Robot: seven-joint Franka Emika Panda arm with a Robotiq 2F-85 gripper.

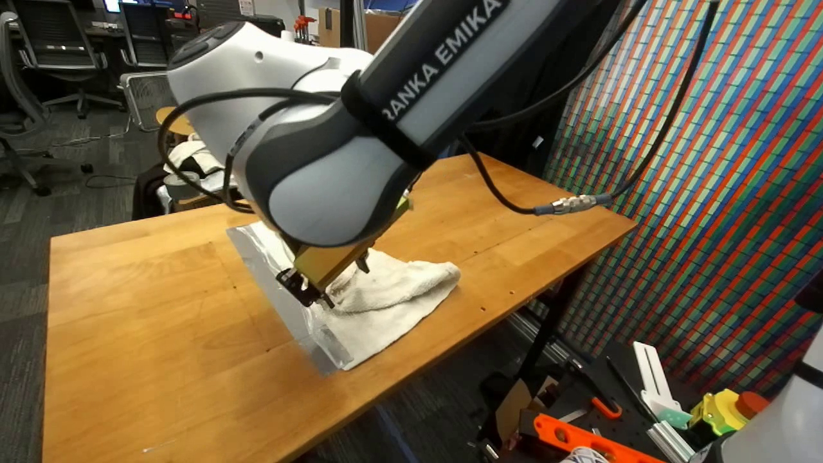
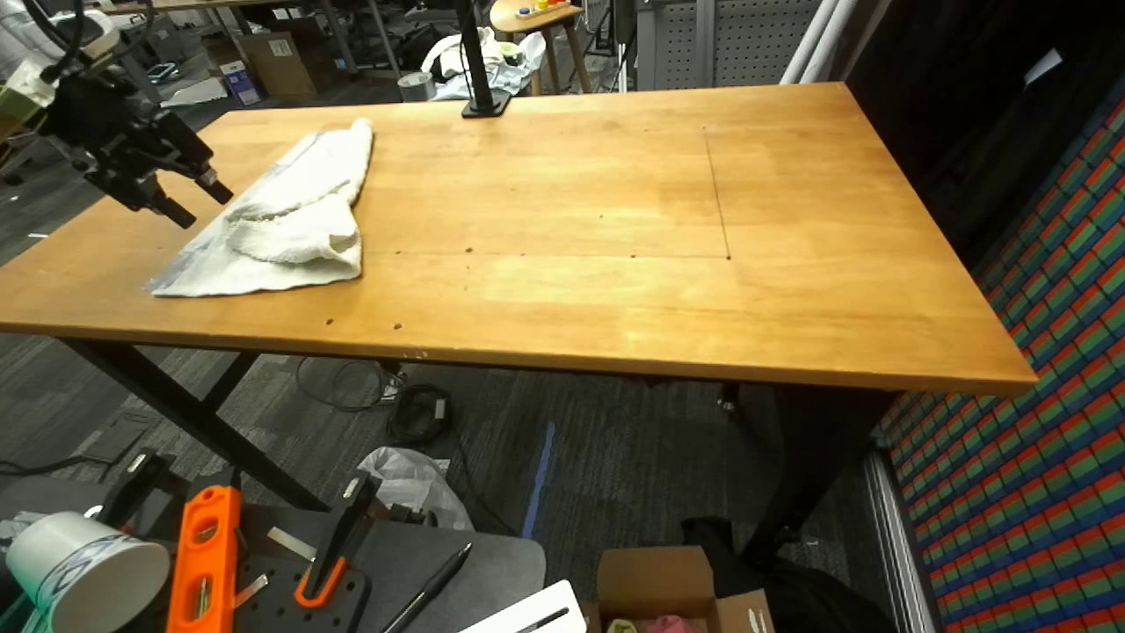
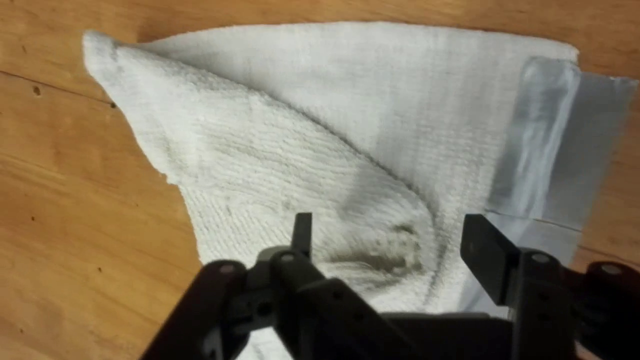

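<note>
A white towel (image 3: 264,144) lies on the wooden table, one part folded diagonally over the rest. In exterior view 2 its folded flap (image 2: 295,227) is bunched on top, with a brownish stain visible in the wrist view. Silver tape (image 3: 585,129) runs along one edge of the towel onto the table. My black gripper (image 2: 199,206) hangs tilted above the taped side, apart from the cloth. In the wrist view the fingers (image 3: 301,231) stand well apart with nothing held between them. From exterior view 1 the gripper (image 1: 345,284) partly hides the towel.
Most of the table (image 2: 591,200) is bare. A black post (image 2: 480,63) stands at its back edge in exterior view 2. Beyond the front edge, a separate dark surface carries an orange level (image 2: 204,559) and a white cup (image 2: 90,570).
</note>
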